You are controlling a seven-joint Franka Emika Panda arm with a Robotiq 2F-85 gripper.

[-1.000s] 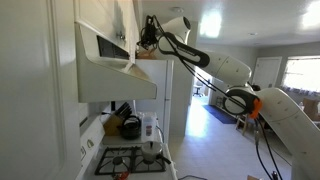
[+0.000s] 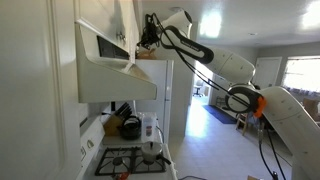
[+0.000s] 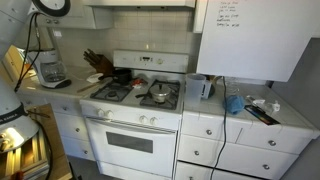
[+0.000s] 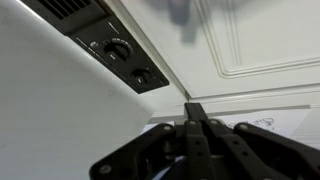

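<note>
My gripper is shut, and nothing shows between its fingers. In the wrist view its tips point at the lower edge of a white panelled cupboard door (image 4: 265, 35). Left of that door runs a dark control panel (image 4: 125, 52) with two knobs. From the side, my gripper (image 2: 150, 32) is high up, close to the cupboards above the white range hood (image 2: 115, 82). Whether the tips touch the door cannot be told.
Below stands a white stove (image 3: 133, 138) with a lidded pot (image 3: 160, 93) on it. A knife block (image 3: 98, 62) is on the counter to its left, a clear pitcher (image 3: 194, 87) to its right. A white fridge (image 2: 181, 95) stands behind my arm.
</note>
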